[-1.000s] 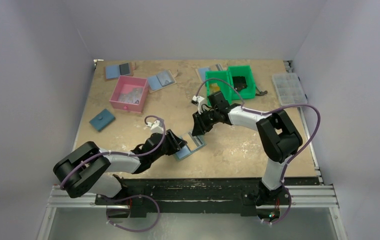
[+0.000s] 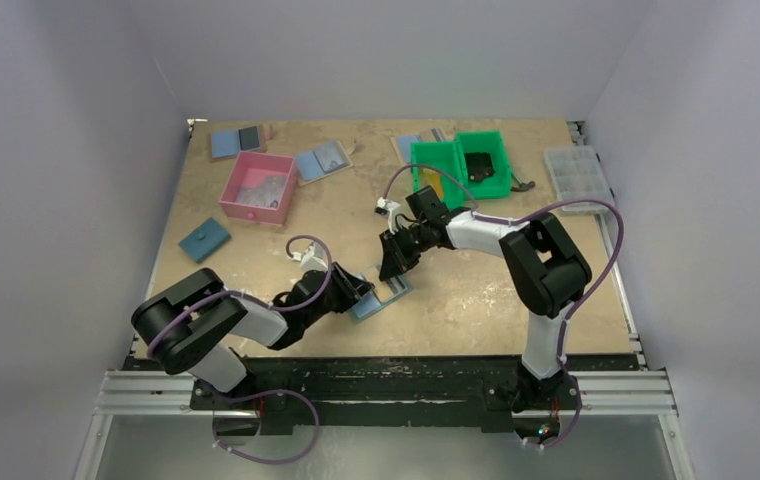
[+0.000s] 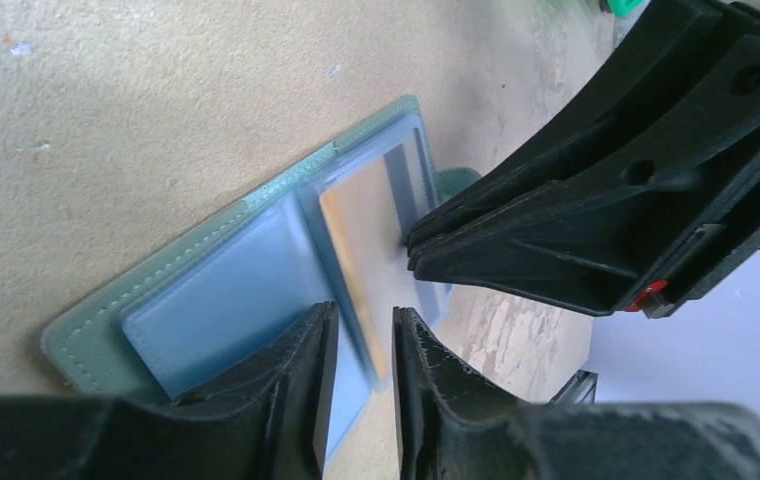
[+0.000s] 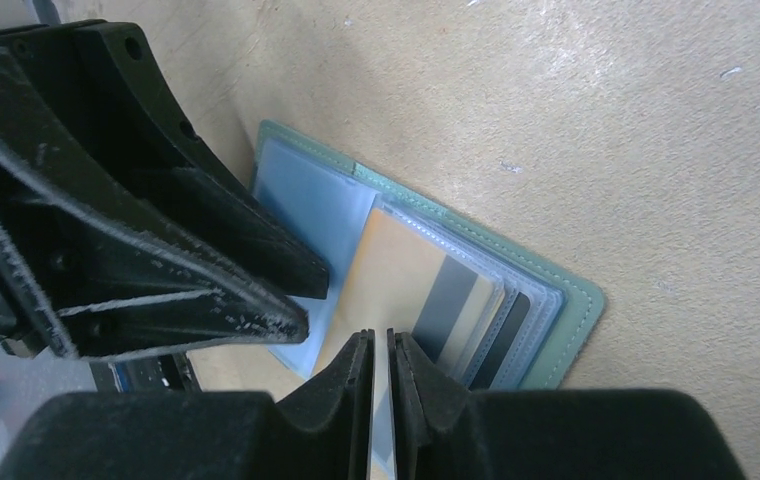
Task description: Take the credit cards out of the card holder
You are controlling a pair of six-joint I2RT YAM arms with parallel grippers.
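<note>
The open card holder (image 2: 366,308), teal with blue sleeves, lies flat near the table's front middle. A beige card (image 3: 376,240) with a grey stripe shows in its sleeve (image 4: 396,280). My left gripper is over the holder, fingers part open with a narrow gap, nothing clearly between them. My right gripper is at the card side from above, its fingertips close together; whether they grip a card edge is hard to see.
A pink box (image 2: 256,210), green bins (image 2: 483,188), a clear tray (image 2: 576,180) and more card holders (image 2: 324,162) stand toward the back and sides. A closed teal holder (image 2: 204,240) lies at left.
My right gripper has moved slightly left and down over the holder. My left arm has shifted a little; the holder stays in place.
</note>
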